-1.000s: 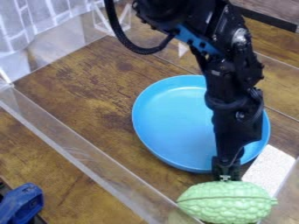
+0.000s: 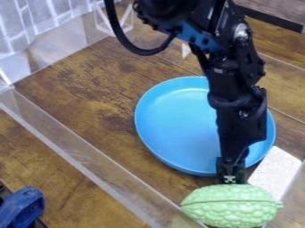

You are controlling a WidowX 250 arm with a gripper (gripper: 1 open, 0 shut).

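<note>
The black robot arm reaches down from the top of the view to my gripper (image 2: 234, 173), which points downward at the front rim of a blue plate (image 2: 173, 125). Directly below the gripper lies a green, bumpy toy vegetable (image 2: 231, 208) with a dark seam along it. The fingertips are small and dark against the shadow just above the toy, so whether they touch it is unclear. Nothing is visibly held between them.
A white speckled block or sponge (image 2: 279, 169) lies right of the toy. A blue object (image 2: 20, 208) is at the lower left. Clear walls cross the wooden surface (image 2: 71, 89). White fabric hangs at the upper left.
The arm and gripper have shifted very slightly over the last second. The plate and the green toy look unmoved.
</note>
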